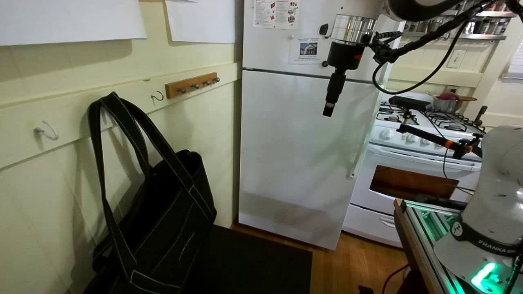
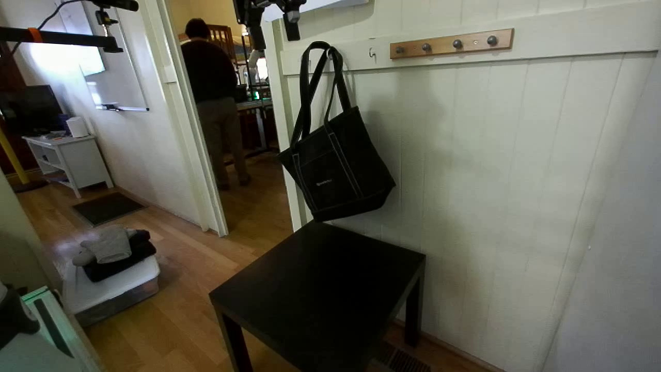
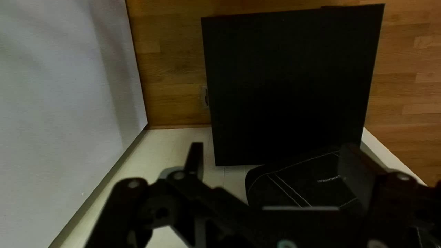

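A black tote bag with pale stitching (image 2: 341, 170) hangs by its handles from the wall rail in exterior view 2, above a low black table (image 2: 322, 273). The same bag (image 1: 166, 230) fills the left foreground of exterior view 1. My gripper (image 1: 329, 110) points down in front of the fridge, well apart from the bag. In the wrist view the gripper stands open, with a wide gap and nothing held between its fingers. Below it, part of the bag (image 3: 301, 182) and the black tabletop (image 3: 289, 82) show.
The white fridge (image 1: 294, 161) stands behind the gripper. A wooden peg strip (image 1: 192, 85) and hooks, one of them bare (image 1: 47, 130), line the wall rail. A stove (image 1: 416, 161) is at the right. In exterior view 2 a person (image 2: 214, 105) stands beyond the doorway.
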